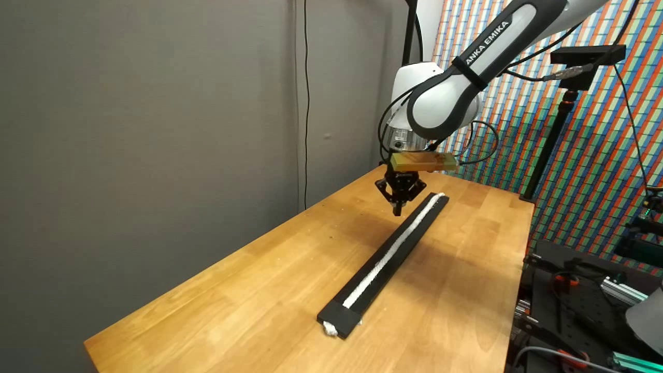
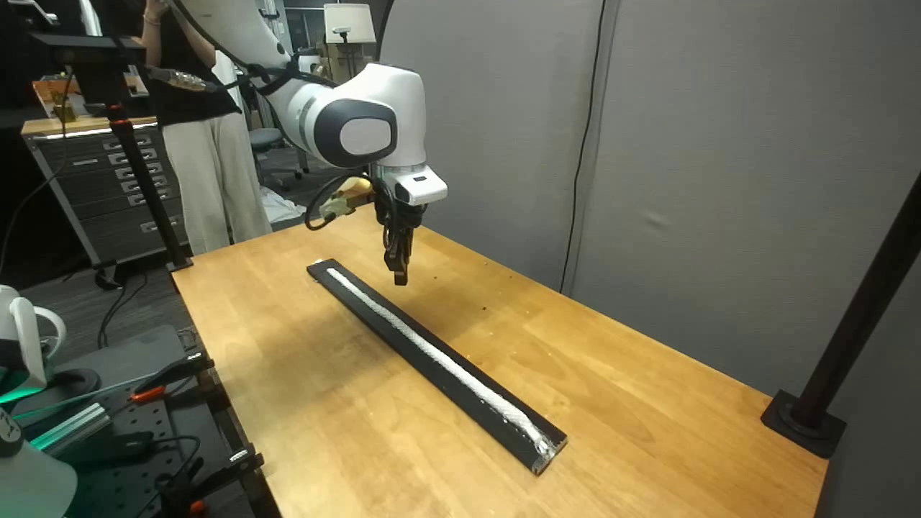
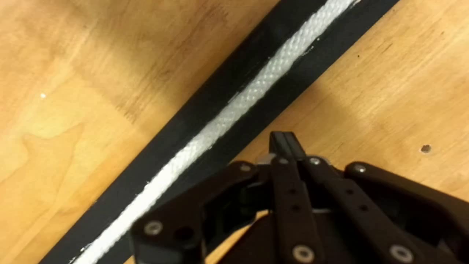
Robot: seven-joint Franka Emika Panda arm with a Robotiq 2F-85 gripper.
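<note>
A white braided rope (image 3: 253,92) runs along the middle of a long black strip (image 3: 200,105), which lies diagonally on the table. In exterior view 1 a frayed white end pokes out at the strip's near end, and in exterior view 2 the rope (image 2: 414,338) looks fairly straight along it. My gripper (image 1: 398,211) hangs above the table near the strip's far part, clear of it. Its fingertips (image 3: 279,143) are pressed together, with nothing showing between them. From the wrist, they appear just beside the strip's edge, over bare wood.
The wooden table (image 1: 248,292) is bare around the strip. A grey partition (image 1: 155,124) borders one long side. A black post with a base (image 2: 803,423) stands near one corner, and a cart with tools (image 2: 147,432) adjoins the other side.
</note>
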